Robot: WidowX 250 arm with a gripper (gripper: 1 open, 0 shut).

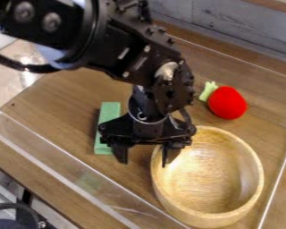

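Note:
The black gripper (146, 154) hangs over the table between a green block and a wooden bowl, its fingers pointing down and apart, with the bowl's left rim between them. The green block (106, 116) lies at the left, partly behind the gripper. The pale wooden bowl (211, 183) sits at the right front, its left rim just by the gripper's right finger; whether they touch I cannot tell.
A red object (227, 104) with a light green top lies at the back right. The left of the wooden table (56, 107) is otherwise bare. A pale wall stands at the back, and a clear edge strip runs along the left front.

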